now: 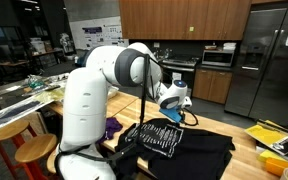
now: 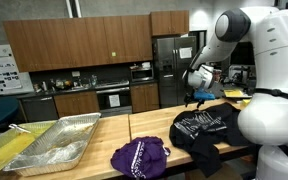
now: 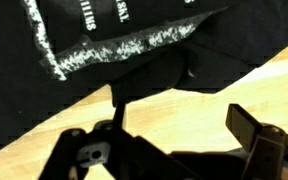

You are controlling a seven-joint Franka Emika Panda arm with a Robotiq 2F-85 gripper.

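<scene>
A black cloth with white lettering point(image 1: 199, 150) lies spread out on the wooden table, creased in places. From above, the wrist view shows part of the cloth point(image 3: 79, 85), with its printed white band and a fold reaching down to the bare wood. My gripper point(image 1: 174, 118) hangs above the far part of the cloth. At the bottom of the wrist view the gripper stands open, its fingers wide apart. Between the fingers only cloth edge and table show, some way below. In exterior view 2 the arm's end and gripper point(image 2: 197, 103) are small, over the cloth point(image 2: 204, 125).
A purple cloth point(image 2: 141, 158) lies bunched on the table to one side. Silver foil trays point(image 2: 49, 143) stand near it. Yellow items point(image 1: 274, 138) sit at the table's right edge. Stools point(image 1: 34, 150) stand beside the table at left. Bare wood point(image 2: 124, 132) lies between the trays and the black cloth.
</scene>
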